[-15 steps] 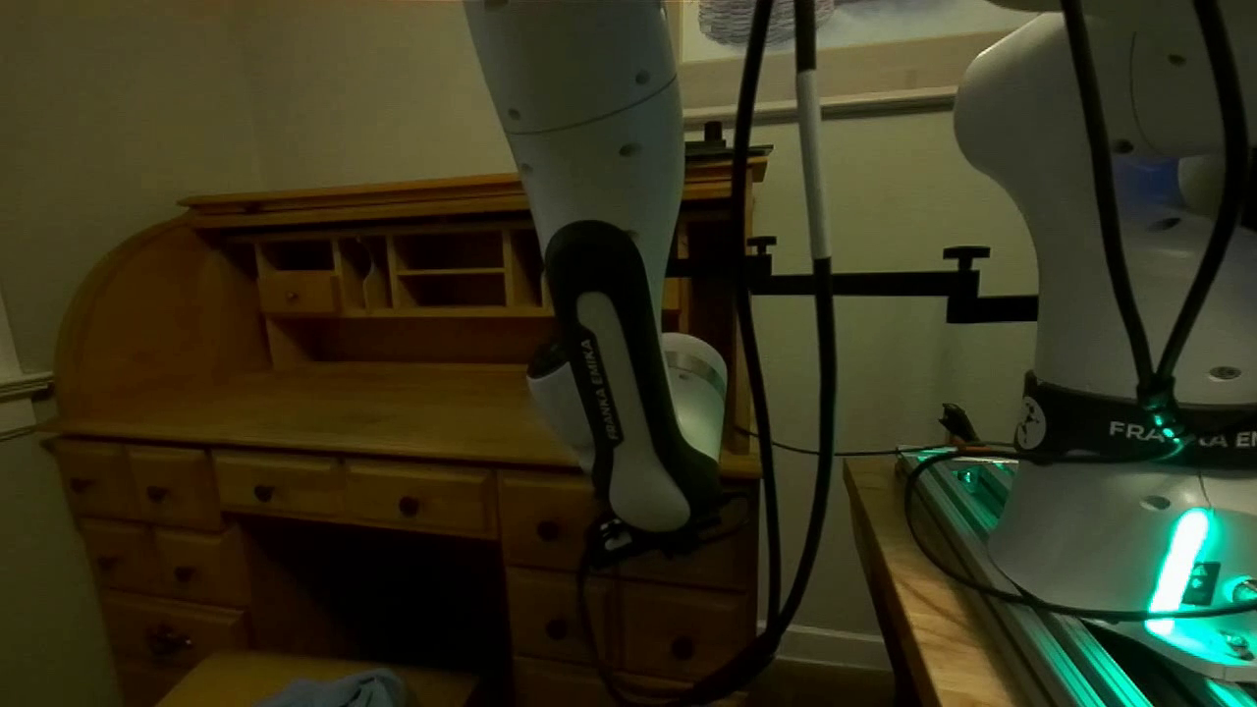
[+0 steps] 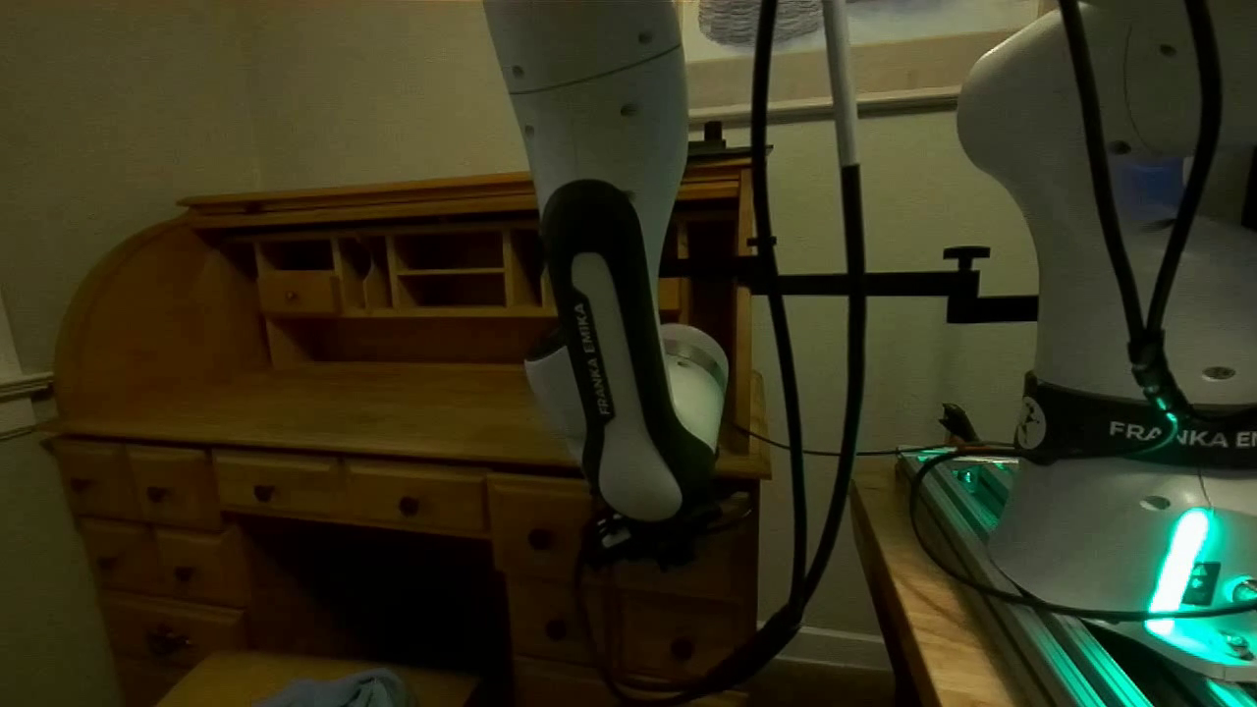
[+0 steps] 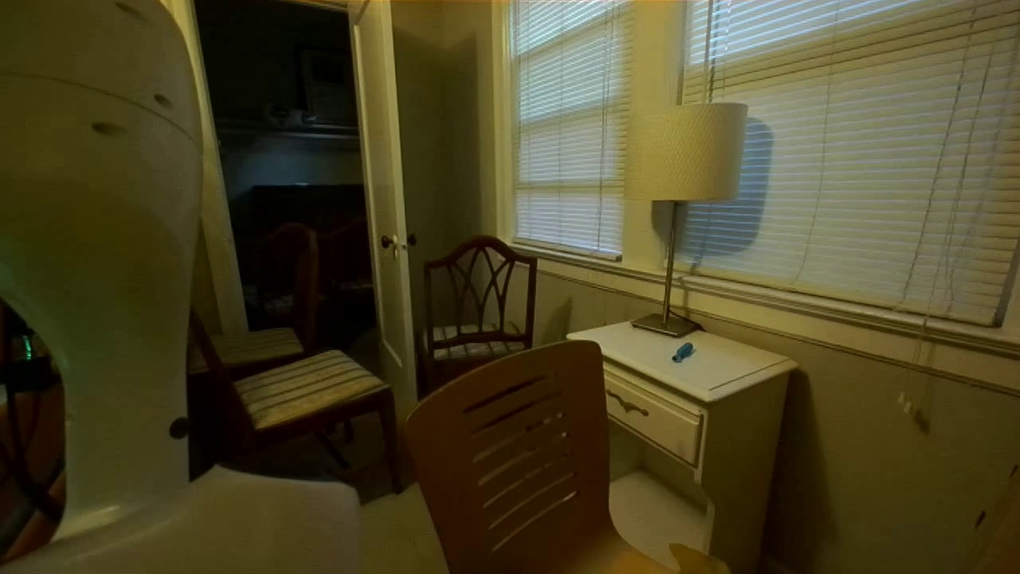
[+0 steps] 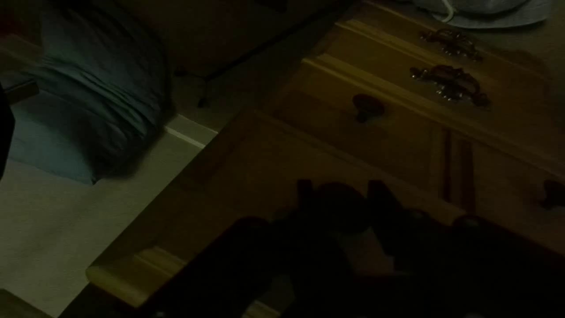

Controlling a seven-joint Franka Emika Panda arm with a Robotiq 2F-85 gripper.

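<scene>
In the wrist view my gripper is shut on a dark round knob (image 4: 339, 206), with one finger on each side of it. The knob belongs to the top right drawer (image 4: 254, 159) of a wooden roll-top desk. Exterior view 1 shows that wide drawer (image 2: 515, 501) standing a little forward of the drawers below; its other knob (image 2: 539, 538) is free, left of the gripper (image 2: 660, 548). My arm hides the drawer's right part there, and the fingertips cannot be made out. Dim light hides the exact contact.
Lower drawers carry a round knob (image 4: 368, 106) and an ornate metal handle (image 4: 450, 85). Black cables (image 2: 784, 625) hang beside my arm. A seat with blue cloth (image 2: 336, 689) stands before the desk. Exterior view 2 shows a wooden chair (image 3: 521, 430) and a white nightstand (image 3: 736, 368).
The top right drawer has slid outward a little, its front now nearer the camera. My hand and forearm have shifted slightly with it, and the hanging cables have swung right.
</scene>
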